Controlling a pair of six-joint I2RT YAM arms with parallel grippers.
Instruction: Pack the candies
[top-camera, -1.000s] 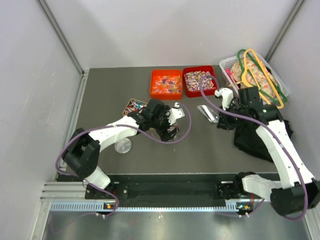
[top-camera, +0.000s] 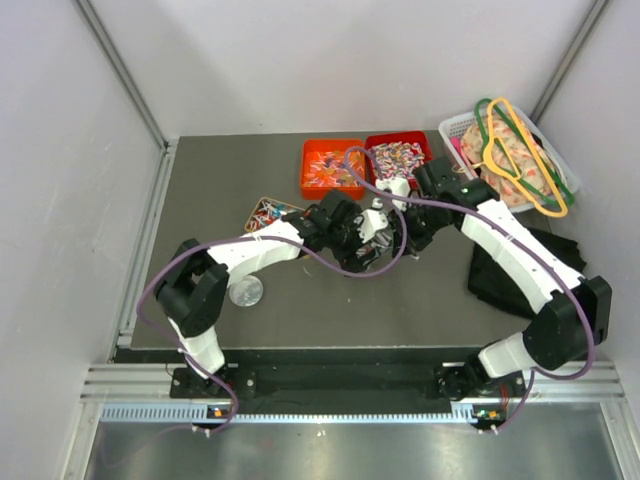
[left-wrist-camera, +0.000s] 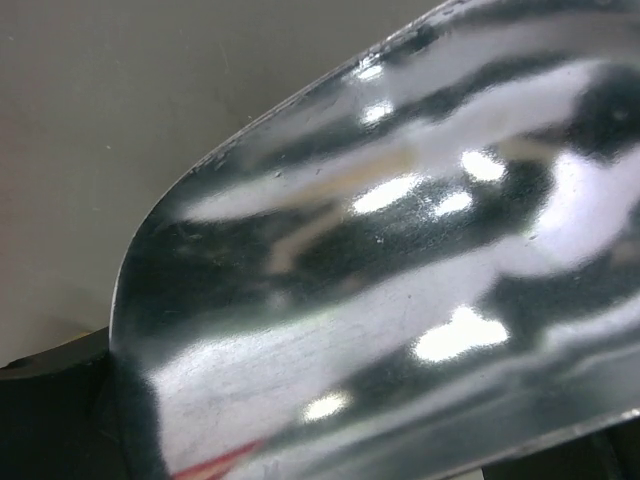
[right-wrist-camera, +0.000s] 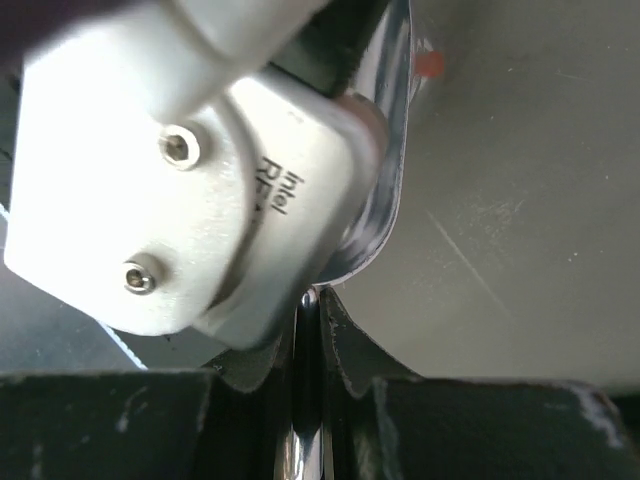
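Observation:
In the right wrist view, my right gripper is shut on the narrow handle of a shiny metal scoop (right-wrist-camera: 388, 200). From above, this right gripper (top-camera: 408, 238) is close beside my left gripper (top-camera: 358, 262), with the scoop reaching between them. The scoop (left-wrist-camera: 380, 240) fills most of the left wrist view, and its curved metal hides the space between the left gripper's fingers (left-wrist-camera: 55, 410), which stand apart. A clear container under the left gripper is almost wholly covered by the arms in the top view; its contents cannot be made out.
Behind the grippers stand an orange tray (top-camera: 308, 180) and a red tray (top-camera: 425, 145), both with candies. A third candy tray (top-camera: 250, 222) is partly behind the left arm. A clear round lid (top-camera: 246, 291) lies front left. Black cloth (top-camera: 500, 285) and a white basket (top-camera: 457, 124) occupy the right.
My right gripper has carried the scoop leftward, up to the left gripper. The left gripper has moved a little to the right.

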